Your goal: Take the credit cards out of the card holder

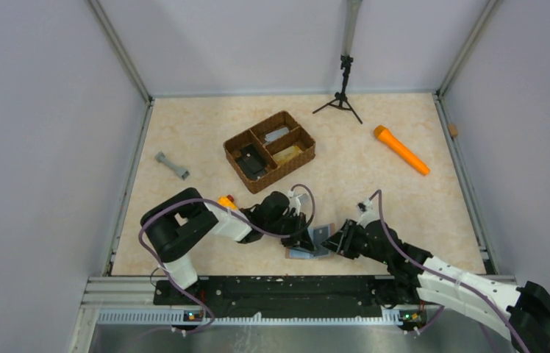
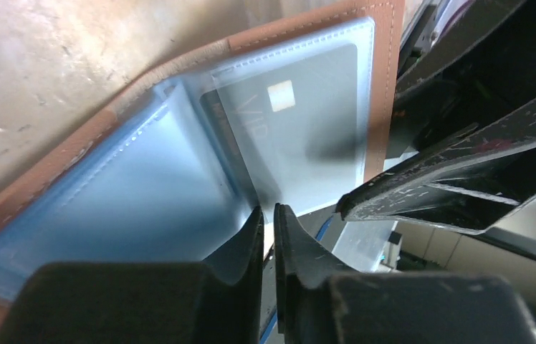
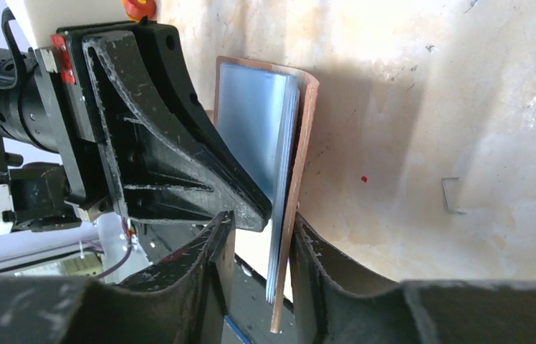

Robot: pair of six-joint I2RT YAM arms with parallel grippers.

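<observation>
The card holder is partly open near the table's front edge, with brown borders and blue sleeves. A grey card with a light square and "VIP" lettering sits in its right-hand sleeve in the left wrist view. My left gripper has its tips at that card's lower edge, a narrow gap between them; whether they pinch anything cannot be seen. My right gripper straddles the holder's edge in the right wrist view, with one finger against the brown cover and visible space on the other side.
Behind the arms stands a wicker basket with divided compartments. An orange microphone lies at the back right, a grey wrench-like piece at the left. Table between basket and microphone is bare, except a tripod.
</observation>
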